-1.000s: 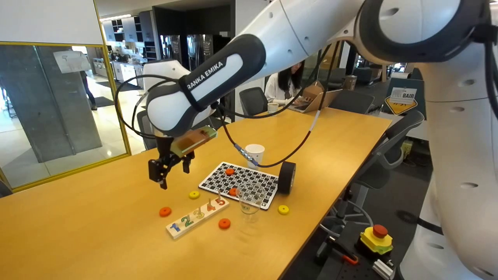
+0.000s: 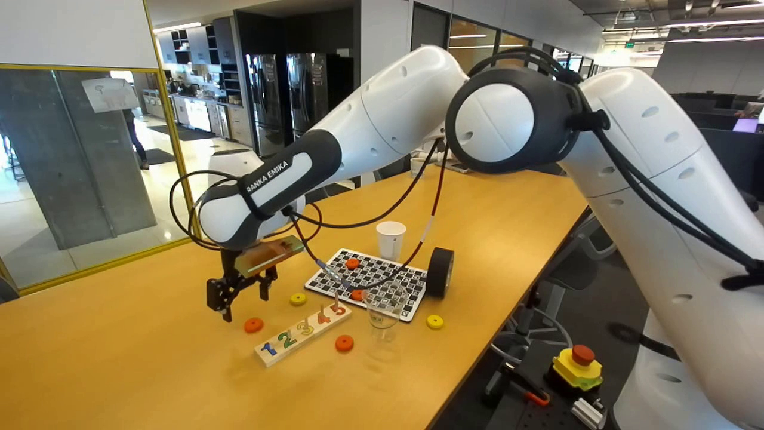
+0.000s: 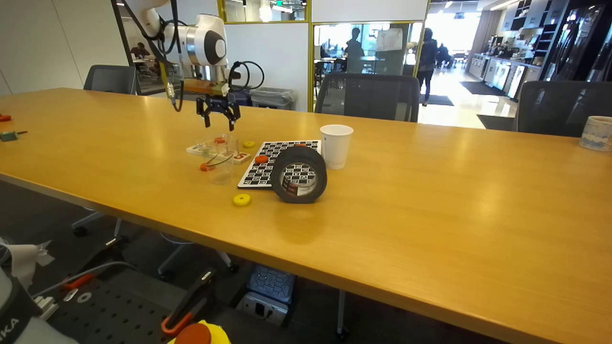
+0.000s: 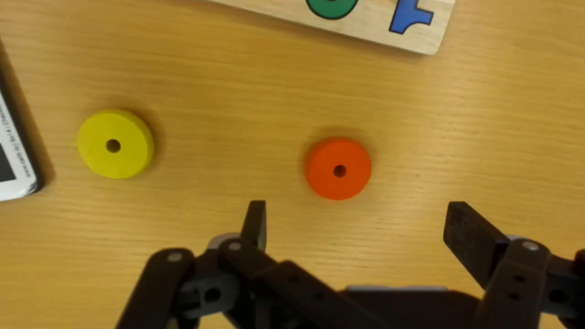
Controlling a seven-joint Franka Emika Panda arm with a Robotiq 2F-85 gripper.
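Note:
My gripper stands open above the table with nothing between its fingers. Just ahead of the fingertips in the wrist view, an orange ring (image 4: 338,168) with a small centre hole lies flat on the wood. To its left is a yellow ring (image 4: 115,143). The wooden number board (image 2: 304,334), painted 1 to 5 with upright pegs, lies beside them; one end of it shows at the top of the wrist view. A second orange ring (image 2: 344,343) rests on the table on the board's other side. Another yellow ring (image 2: 434,322) is nearer the table edge.
A checkered board (image 2: 372,276) bears two orange rings. Around it stand a clear cup (image 2: 384,308), a white cup (image 2: 390,240) and a black tape roll (image 3: 299,175) on edge. The table left of the gripper in exterior view 1 is clear.
The arm has come down and extended leftward in exterior view 1, bringing the open gripper lower and closer to the orange ring. The rings and boards have stayed put.

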